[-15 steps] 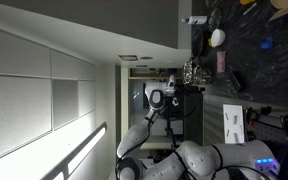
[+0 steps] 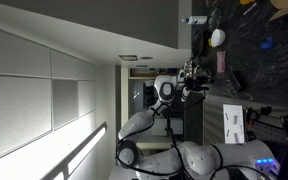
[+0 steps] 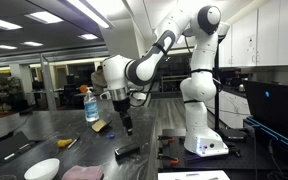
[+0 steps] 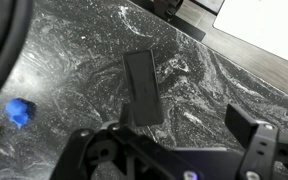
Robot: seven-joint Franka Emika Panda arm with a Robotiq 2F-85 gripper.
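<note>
A black oblong block (image 4: 142, 88) lies on the dark marbled tabletop in the wrist view. It sits ahead of my gripper and toward its left finger, whose tip overlaps the block's near end in this view. The fingers stand wide apart with tabletop and the block's near end showing between them. In exterior view 2 my gripper (image 3: 122, 118) hangs over the table, and the dark block (image 3: 130, 153) rests near the front edge. Exterior view 1 is turned sideways and shows the block (image 2: 234, 80) beyond the arm.
A small blue item (image 4: 19, 110) lies left of the block. Along the table edge is a white sheet (image 4: 266, 25). Exterior view 2 shows a white bowl (image 3: 44, 168) at left and a blue-labelled bottle (image 3: 91, 106) behind the arm. Bare tabletop surrounds the block.
Within exterior view 1 the arm's wrist and gripper have shifted right and slightly up, closer to the tabletop and the block. The objects on the table look unmoved.
</note>
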